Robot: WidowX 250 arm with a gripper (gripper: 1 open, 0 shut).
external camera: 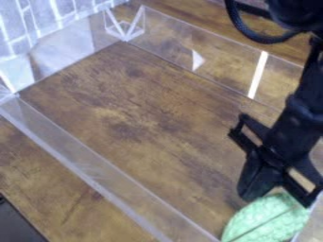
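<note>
My black gripper [252, 189] is at the lower right, its tips low over or against the upper end of a ribbed pale green oblong object [263, 223], partly covering it. It looks shut, with nothing clearly between its fingers; whether it touches the green object I cannot tell.
A clear-walled enclosure [89, 170] surrounds a bare wooden floor [139, 113], which is free across its middle and left. White grid-patterned material [32, 19] is at the upper left. A black cable [246, 33] hangs from the arm at the top right.
</note>
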